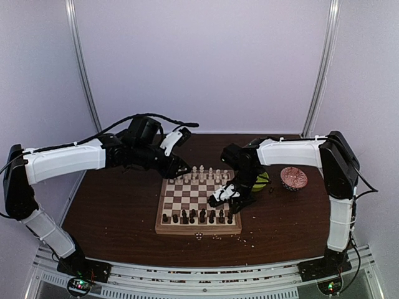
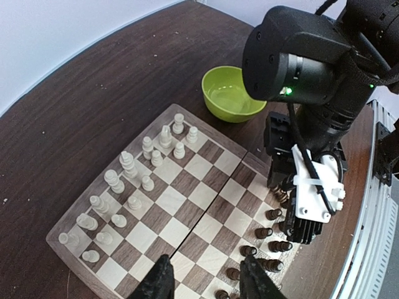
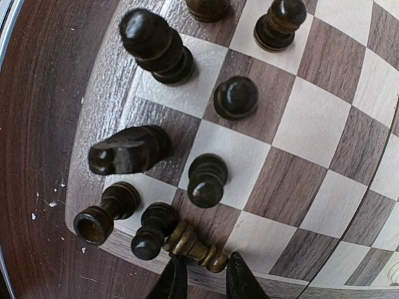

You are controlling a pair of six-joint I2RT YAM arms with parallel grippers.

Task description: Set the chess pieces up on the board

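Note:
The chessboard [image 2: 188, 219] carries a pale set [image 2: 115, 179] at its far side and a dark set [image 1: 202, 216] at its near side. In the left wrist view, my left gripper stands open over the board, empty. My right gripper is at the dark side's right corner, fingers [image 3: 239, 279] apart. A brownish pawn-like piece [image 3: 194, 245] lies tilted at its fingertips, close beside a dark pawn [image 3: 153, 232]; whether the fingers touch it is unclear. Near it stand a dark rook [image 3: 106, 213] and a dark knight [image 3: 129, 150].
A green bowl [image 2: 228, 93] stands beyond the board's right side, partly behind my right arm in the top view. A patterned red bowl [image 1: 293, 179] is farther right. Small crumbs [image 1: 217, 238] lie before the board. The table's left side is free.

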